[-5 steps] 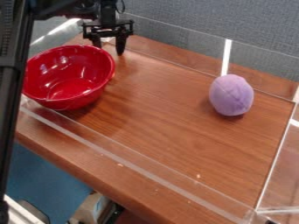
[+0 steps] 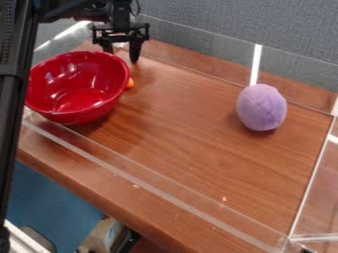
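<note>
My black gripper (image 2: 119,42) is at the top left, at the back of the wooden table (image 2: 185,168); its fingers are too small and dark to tell open from shut. In front of it sits a red bowl (image 2: 73,89). A small orange thing (image 2: 129,83) shows just behind the bowl's right rim, mostly hidden. A purple round object (image 2: 260,107) rests on the right part of the table.
Grey padded walls stand along the back. Clear plastic edging runs along the front and right of the table. The middle of the table is free. A box (image 2: 103,235) lies on the blue floor below the front edge.
</note>
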